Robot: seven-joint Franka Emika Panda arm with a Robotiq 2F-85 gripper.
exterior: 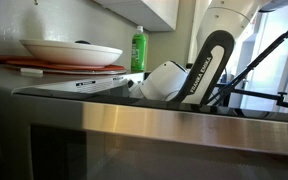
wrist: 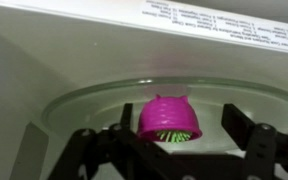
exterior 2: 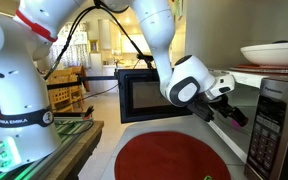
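Note:
A bright pink cup-like piece [wrist: 168, 117] with small ear-like bumps and some green showing at its lower edge sits in the microwave, on the clear glass turntable [wrist: 74, 98]. My gripper stands open, one dark finger on each side of the pink piece in the wrist view. Gaps show on both sides, with no visible contact. In exterior view 2, the gripper [exterior 2: 224, 105] reaches into the opening of the microwave [exterior 2: 269, 125]. Only a bit of the pink piece [exterior 2: 238, 115] shows there. Exterior view 1 hides the fingers behind the microwave.
The microwave door [exterior 2: 142, 92] hangs open to the left. A white bowl [exterior: 72, 54] rests on top of the microwave, with a green bottle [exterior: 138, 50] farther back. Before the opening, a round red mat [exterior 2: 169, 158] lies on the counter.

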